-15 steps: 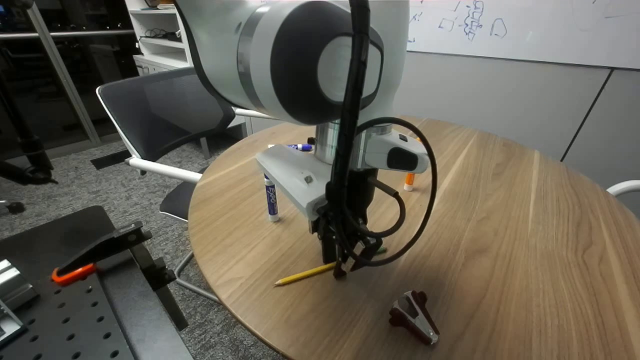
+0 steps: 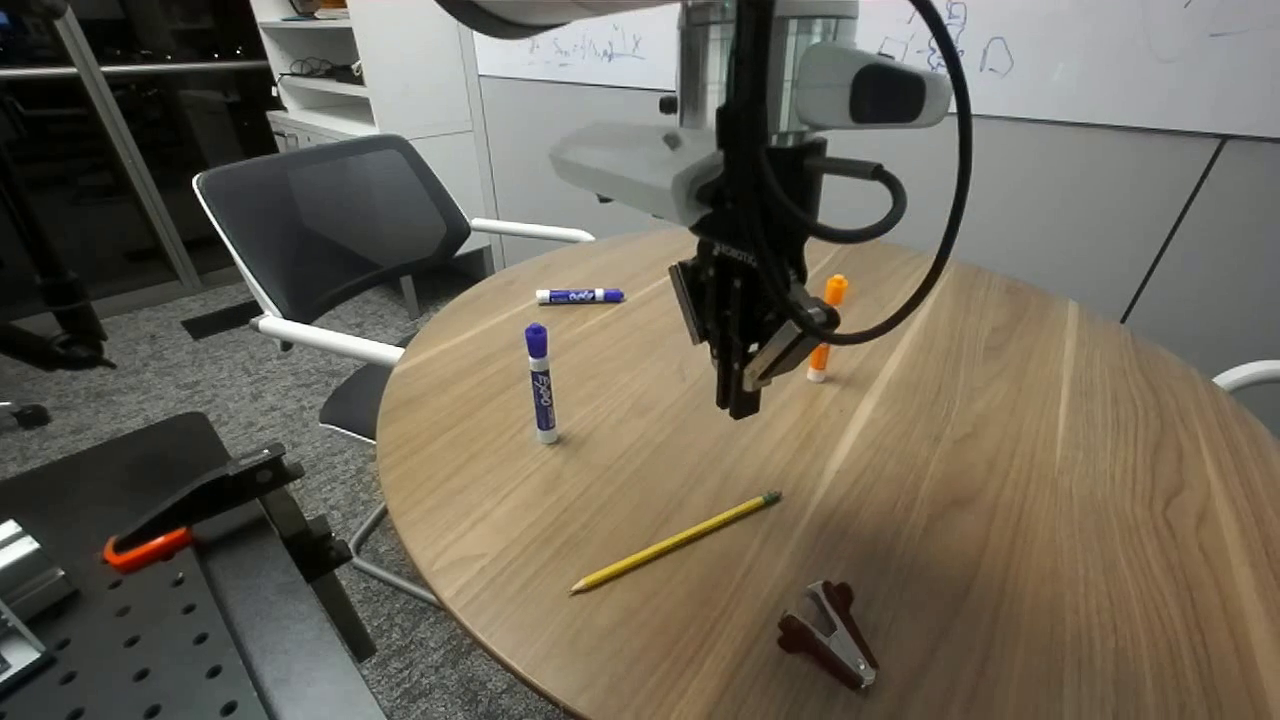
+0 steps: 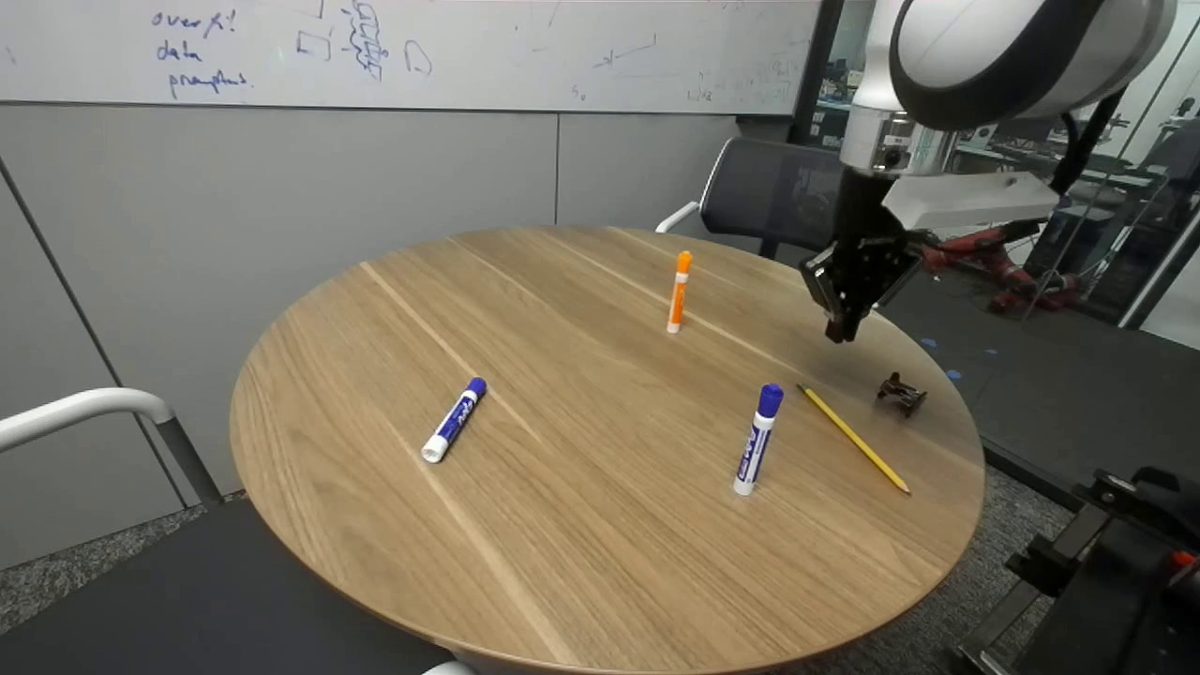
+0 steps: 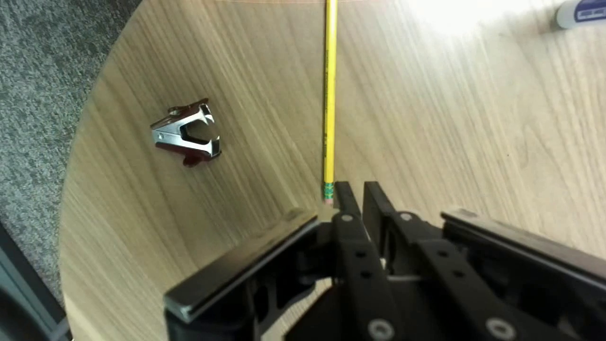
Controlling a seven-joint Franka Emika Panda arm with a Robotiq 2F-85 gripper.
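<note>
My gripper hangs in the air over the table. Its fingers (image 4: 347,199) are close together with a narrow gap at the tips, and nothing shows in that gap. A yellow pencil (image 2: 678,542) lies flat on the table; the gripper (image 2: 738,408) is above and beyond its green eraser end. In the wrist view the pencil (image 4: 330,102) runs up from just left of the fingertips, apparently below them. A brown and silver staple remover (image 4: 184,133) rests to the left of the pencil in that view.
A blue marker (image 3: 756,439) and an orange marker (image 3: 678,292) stand upright on the round wooden table (image 3: 585,540). Another blue marker (image 3: 455,421) lies on its side. Much of the tabletop is bare. A chair (image 2: 336,228) stands close to the table.
The fingers of my gripper closed at the yellow pencil on the table but did not catch it. My gripper has risen from around the pencil and moved away toward the far side. The pencil lies slightly shifted, its pointed end nearer the front.
</note>
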